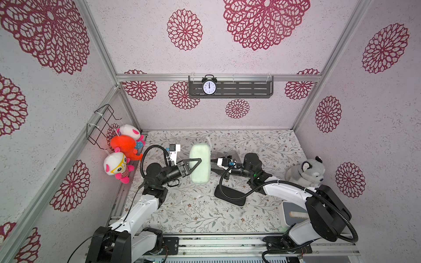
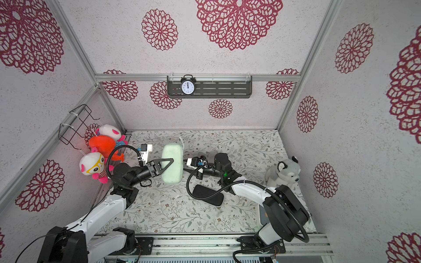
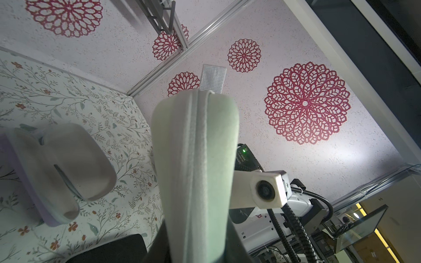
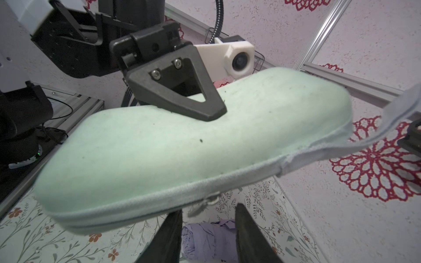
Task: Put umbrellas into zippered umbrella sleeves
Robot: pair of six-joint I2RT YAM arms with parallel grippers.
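My left gripper [image 1: 193, 164] is shut on a pale green zippered sleeve [image 1: 200, 175], held upright above the table at the centre. My right gripper stands open just beside the sleeve's zipped edge, where a small pull [image 4: 210, 201] hangs. A folded lavender bundle [image 4: 206, 241] lies on the table beyond it in the right wrist view. In the left wrist view a translucent case with a lilac edge [image 3: 79, 162] lies behind the sleeve.
A black slab [image 1: 229, 195] lies in front on the table. Plush toys [image 1: 125, 146] sit along the left wall, a husky plush [image 1: 307, 171] at the right. A shelf with a clock [image 1: 209, 86] is on the back wall.
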